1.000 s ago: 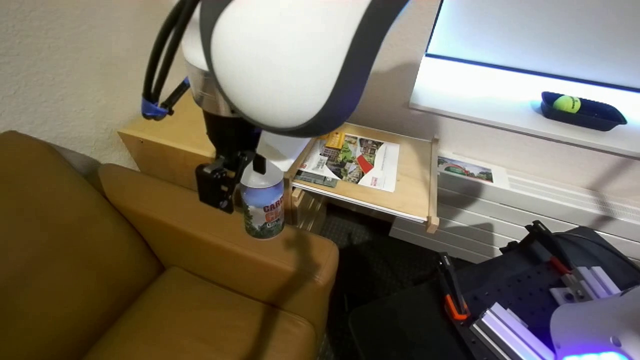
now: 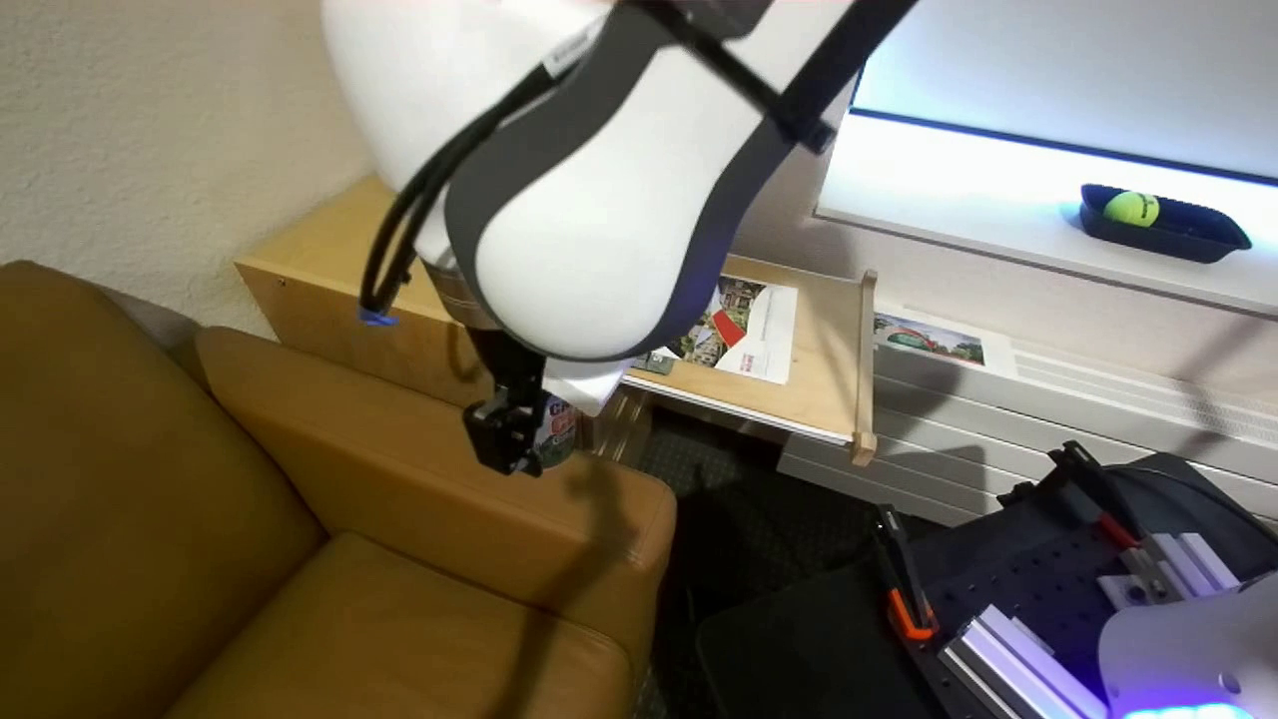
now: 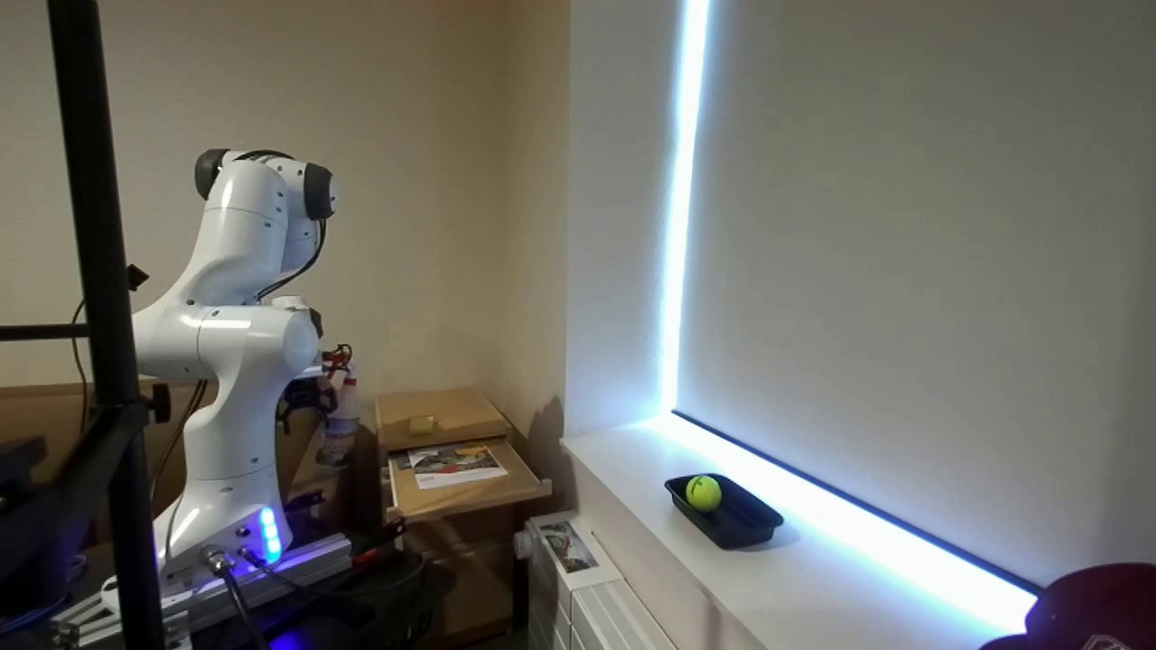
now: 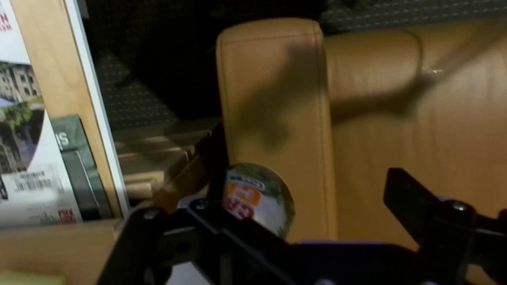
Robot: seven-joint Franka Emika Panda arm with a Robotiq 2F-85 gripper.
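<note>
In exterior view 1, a spray bottle [image 2: 558, 433] with a printed label is partly hidden behind my gripper [image 2: 509, 433], above the sofa armrest. The wrist view shows the spray bottle's lower part [image 4: 261, 197] just past the left finger, over the tan armrest [image 4: 280, 80]. My gripper has its fingers wide apart, and the right finger [image 4: 408, 204] stands well clear of the spray bottle. Exterior view 2 has the spray bottle beside the gripper, its red spray head above the fingers. Whether it touches a finger or rests on the armrest I cannot tell.
A pulled-out drawer [image 2: 827, 401] holding magazines [image 2: 749, 330] juts out beside the armrest. On the windowsill [image 3: 639, 520] sits a black tray [image 3: 748, 520] with a tennis ball [image 3: 703, 493]. The sofa seat [image 2: 419, 635] is bare.
The arm and gripper have moved right and slightly down in exterior view 1. They now cover most of the spray bottle, which was mostly visible, and part of the drawer.
</note>
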